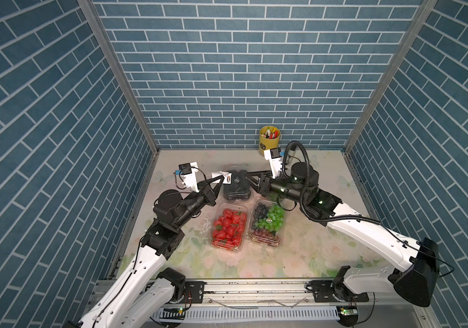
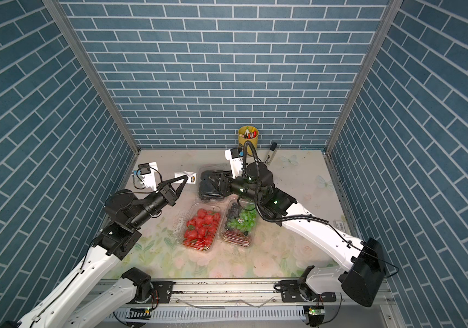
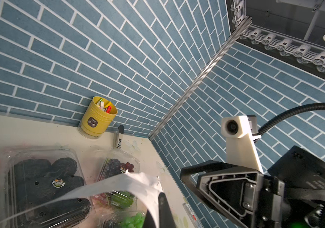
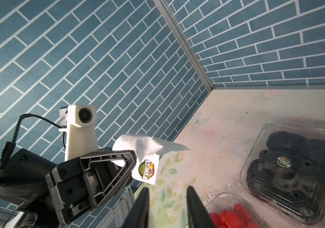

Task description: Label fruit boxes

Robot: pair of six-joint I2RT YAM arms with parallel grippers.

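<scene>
A curled white label sheet [image 4: 143, 146] with a round colourful fruit label [image 4: 146, 169] hangs from my left gripper [image 1: 223, 177], which is shut on its edge. Facing it across a short gap, my right gripper is partly open, with nothing between its fingers. Below them on the table are clear boxes. The dark fruit box [image 3: 37, 190] and the green-and-dark grape box [image 1: 267, 222] each carry a round label. No label shows on the box of red fruit [image 1: 228, 227]. Another fruit box [image 3: 118, 171] stands behind the grapes, mostly hidden by my right arm in the top left view.
A yellow cup of pens [image 3: 97, 117] stands by the back wall, with a black-capped marker [image 3: 119, 137] lying beside it. The table's left and right sides and its front strip are clear.
</scene>
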